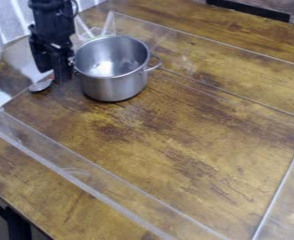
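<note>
A black robot gripper [57,66] reaches down at the upper left, just left of a steel pot [112,75] with side handles. Beneath the gripper, a small silvery utensil end [39,85] lies on the wooden table; the rest of it is hidden by the gripper. Whether the fingers are open or shut is unclear.
The wooden table [187,150] is clear to the right and front of the pot. Transparent panels edge the work area along the front left, the right and the back. A pale surface stands behind the gripper at the left.
</note>
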